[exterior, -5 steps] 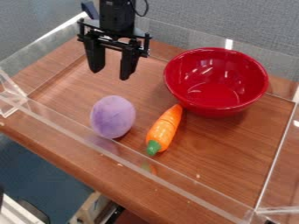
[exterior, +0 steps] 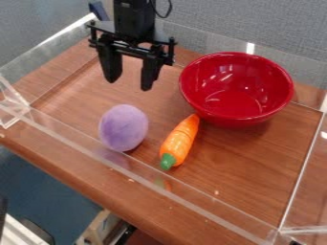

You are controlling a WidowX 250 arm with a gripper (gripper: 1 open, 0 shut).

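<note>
My black gripper (exterior: 130, 73) hangs open over the back left of the wooden surface, its two fingers apart with nothing between them. A purple ball-like object (exterior: 122, 127) lies below it, nearer the front. An orange carrot (exterior: 179, 142) with a green tip lies to the right of the purple object, and a red bowl (exterior: 236, 100) stands behind the carrot on the right, right of the gripper.
Clear low walls edge the wooden surface (exterior: 236, 177). The front right and the back left of the surface are free. Beyond the front left edge the floor shows below.
My gripper has shifted a little to the right and downward in the view since about a second ago. The bowl, carrot and purple object have not moved.
</note>
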